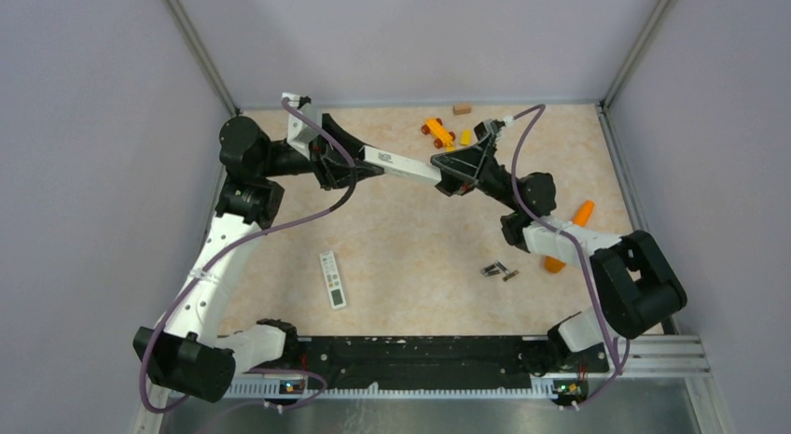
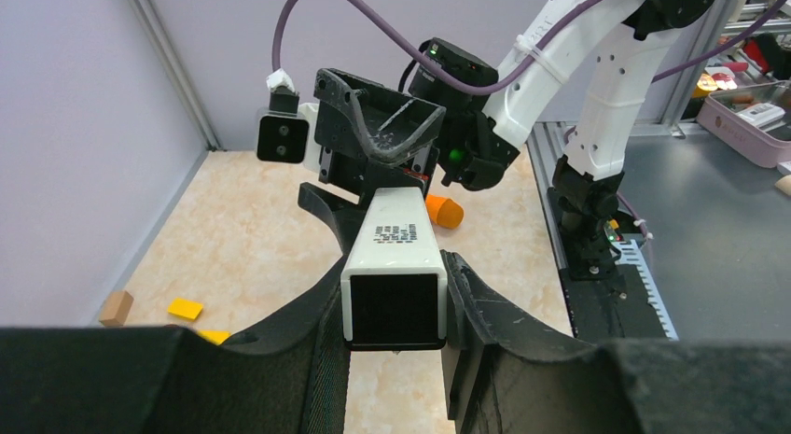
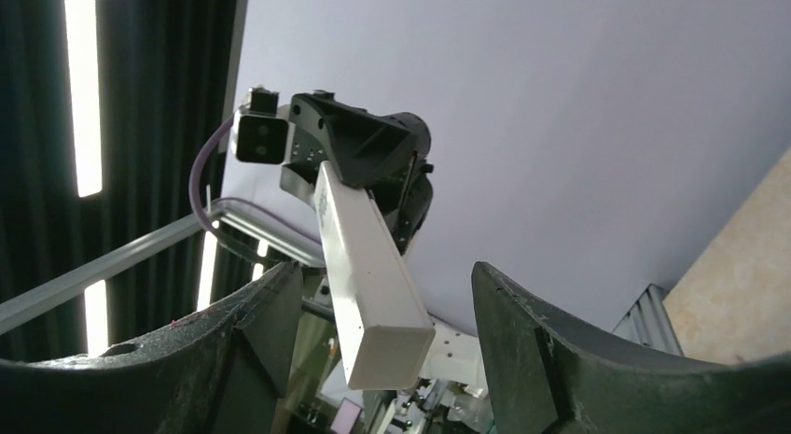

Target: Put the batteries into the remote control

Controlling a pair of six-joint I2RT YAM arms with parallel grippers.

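A white box (image 1: 403, 165) is held aloft, its near end clamped by my left gripper (image 1: 366, 163). Its printed back and dark end face me in the left wrist view, with the left fingers (image 2: 326, 331) pressed on both sides of the remote (image 2: 395, 229). My right gripper (image 1: 446, 173) is at the box's other end. From the right wrist, the fingers (image 3: 275, 313) stand apart with the box's end (image 3: 387, 355) showing between them and a gap on each side. Small dark batteries (image 1: 493, 269) lie on the table below, right of centre.
A second white remote (image 1: 333, 280), buttons up, lies front left. An orange bottle-like object (image 1: 582, 215) is under the right arm. A yellow toy (image 1: 437, 132) and a wooden block (image 1: 462, 108) sit at the back. The table's middle is bare.
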